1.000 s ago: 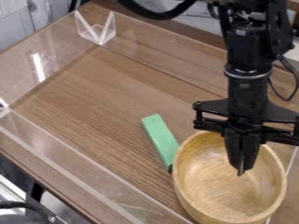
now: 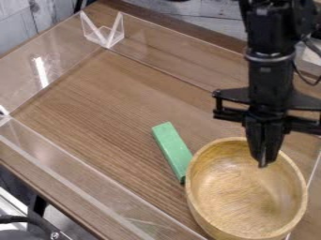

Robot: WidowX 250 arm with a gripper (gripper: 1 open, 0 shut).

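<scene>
A black robot gripper [image 2: 266, 150] points down over the back part of a round tan bowl [image 2: 246, 208] at the lower right, its fingertips close together with nothing seen between them. A green block [image 2: 172, 147] lies on the wooden surface just left of the bowl.
The wooden table [image 2: 107, 117] is clear across the left and middle. A clear plastic object [image 2: 103, 33] stands at the back left. Clear edges run along the table's left and front sides.
The arm and gripper have risen and moved slightly back, away from the middle of the bowl. The bowl and green block have not visibly moved.
</scene>
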